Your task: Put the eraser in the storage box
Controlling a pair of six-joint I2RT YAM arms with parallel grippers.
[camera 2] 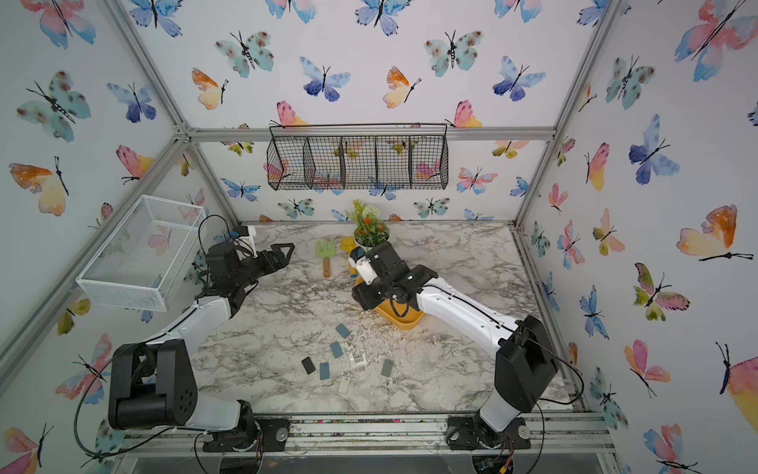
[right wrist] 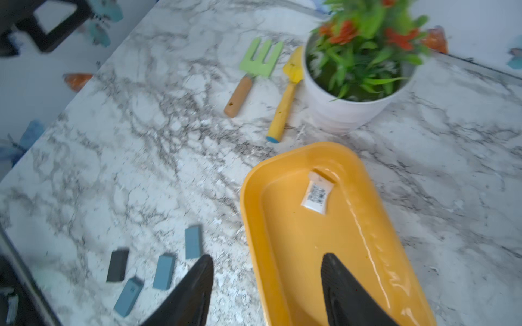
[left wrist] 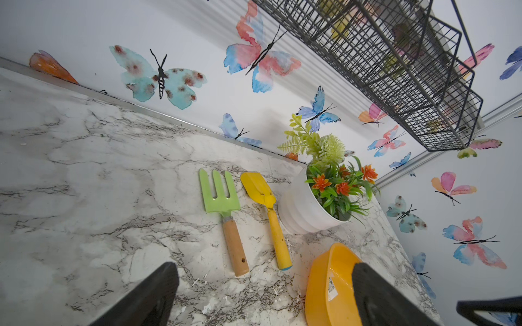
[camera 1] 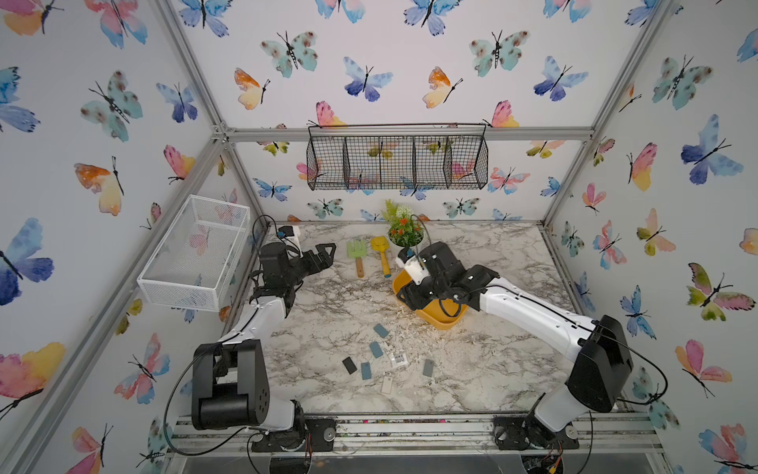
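A yellow storage box (right wrist: 337, 250) sits on the table; a small white item with a printed label (right wrist: 317, 194), perhaps an eraser, lies inside it. Several small blue-grey, dark and white blocks (camera 1: 376, 349) lie nearer the front, amid pale worn patches in the tabletop. My right gripper is open above the box, nothing between its fingers, its wrist view blurred. My left gripper is open and empty at the left, looking toward the garden tools and box.
A green fork (left wrist: 219, 198), yellow shovel (left wrist: 277, 241) and potted plant (left wrist: 307, 214) stand at the back. A white mesh basket (camera 1: 180, 292) hangs left, a black wire rack (camera 1: 397, 162) on the back wall. The left-middle table is clear.
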